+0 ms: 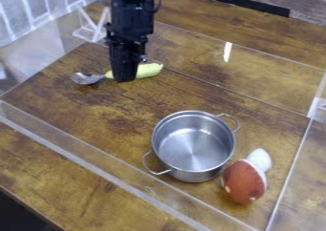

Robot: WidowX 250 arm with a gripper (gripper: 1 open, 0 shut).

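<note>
My black gripper (125, 71) hangs low over the back left of the wooden board, shut, with nothing clearly visible between its fingers. Beside it to the left lies a silver spoon (87, 78) on the wood. The pale green handle of the spoon stretches to the right past the fingertips, partly hidden by them.
A steel pot (192, 149) with two handles sits at the front right, beside a red and white object (246, 181). Clear plastic walls edge the work area. The middle of the wood is clear.
</note>
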